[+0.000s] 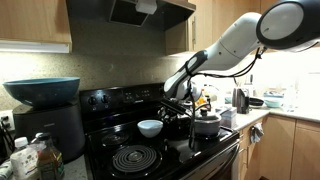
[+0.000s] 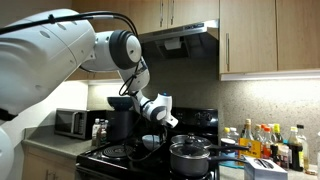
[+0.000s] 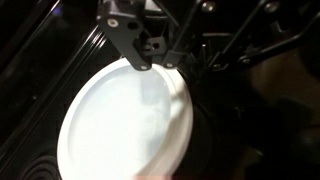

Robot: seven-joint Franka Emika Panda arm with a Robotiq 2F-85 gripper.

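A white bowl [image 1: 150, 128] is over the black stove, just behind the front left coil burner in exterior view 1. My gripper is shut on its rim, with the rest of the bowl [image 3: 118, 128] spreading below the fingers in the wrist view. In exterior view 2 the bowl [image 2: 152, 142] shows small beneath the arm. Whether its base touches the stovetop or hangs slightly above, I cannot tell.
A lidded pot [image 1: 208, 123] occupies the right side of the stove. A coil burner [image 1: 136, 158] lies bare at the front left. Several bottles [image 2: 265, 140] line the counter. A large blue bowl [image 1: 44, 92] tops a dark appliance at the left.
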